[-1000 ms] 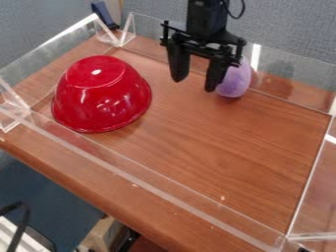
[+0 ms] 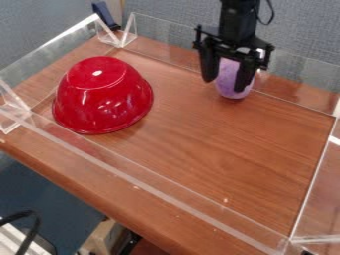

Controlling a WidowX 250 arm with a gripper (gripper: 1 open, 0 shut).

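Note:
The black gripper (image 2: 233, 65) hangs at the back of the wooden table, its fingers pointing down around a purple rounded object (image 2: 234, 84); whether it grips that object cannot be told, and part of the object is hidden behind the gripper. An upturned red bowl (image 2: 102, 95) lies on the left side of the table.
Clear plastic walls (image 2: 159, 179) border the wooden tabletop (image 2: 213, 169). The middle and front right of the table are bare. A dark object (image 2: 105, 16) stands beyond the back left corner.
The gripper has moved right and back, from left of the purple object to over it, now partly covering it. The red bowl is unmoved.

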